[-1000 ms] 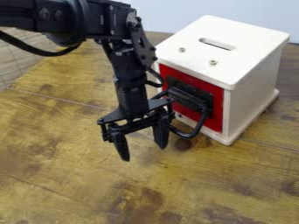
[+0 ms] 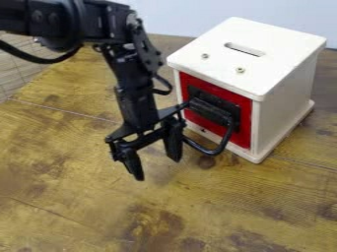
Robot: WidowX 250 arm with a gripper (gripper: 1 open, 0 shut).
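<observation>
A white box (image 2: 283, 84) with a slot and two small knobs on top stands at the right. Its red front (image 2: 239, 103) carries a black latch plate and a curved black handle (image 2: 227, 138). My black gripper (image 2: 154, 160) hangs over the wooden table just left of the handle, fingers apart and pointing down, with nothing visible between them.
The wooden table (image 2: 93, 207) is clear in the foreground and at the left. A pale wall (image 2: 184, 12) runs behind the box. A grid-like surface shows at the far left edge.
My arm and gripper have shifted slightly to the left, a little away from the handle. The box has not visibly changed.
</observation>
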